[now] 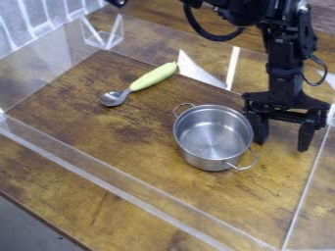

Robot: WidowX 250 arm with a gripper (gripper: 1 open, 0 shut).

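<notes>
My black gripper (283,120) is lowered to the tabletop just right of a steel pot (206,137) with two wire handles, its fingers spread open and nothing visible between them. A metal spoon with a pale yellow-green handle (153,76) lies toward the back left.
Clear plastic walls (78,162) border the wooden table (118,196). The left and front-left of the table is largely bare. A small white patch (197,71) shows behind the pot, left of the arm.
</notes>
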